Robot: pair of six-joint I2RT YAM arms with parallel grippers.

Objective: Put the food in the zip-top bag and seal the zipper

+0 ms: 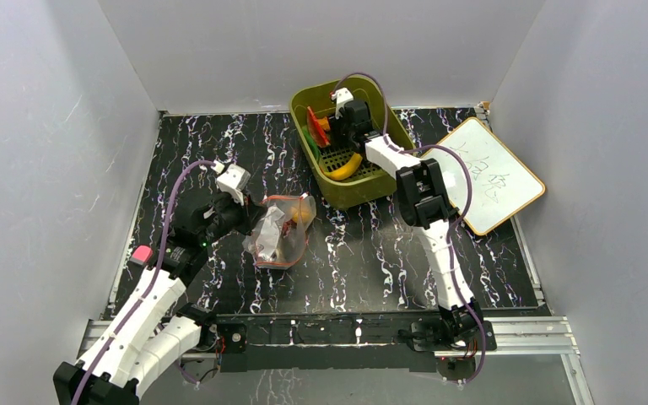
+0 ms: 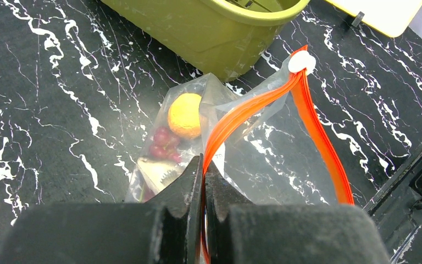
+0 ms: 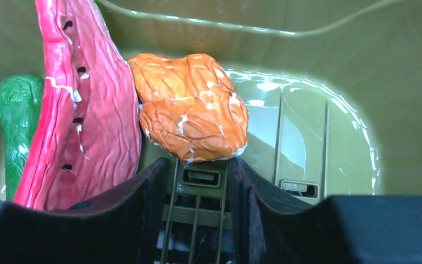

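In the left wrist view, my left gripper is shut on the orange zipper edge of a clear zip top bag (image 2: 236, 118), whose mouth gapes to the right. Inside the bag show an orange (image 2: 185, 116), dark red grapes (image 2: 165, 144) and a pale wedge (image 2: 156, 171). My right gripper is down in the green basket, its fingers part open with a gap between them. Just beyond the tips lies a crinkled orange food piece (image 3: 192, 110), left of it a pink watermelon slice (image 3: 85, 110) and a green item (image 3: 19, 129). A banana (image 1: 344, 169) lies nearer the basket's front.
The green basket (image 1: 350, 196) has high walls close around my right gripper. A whiteboard (image 1: 491, 181) lies at the right, close to the right arm. Black marbled table (image 1: 354, 270) is clear between the bag and the right arm.
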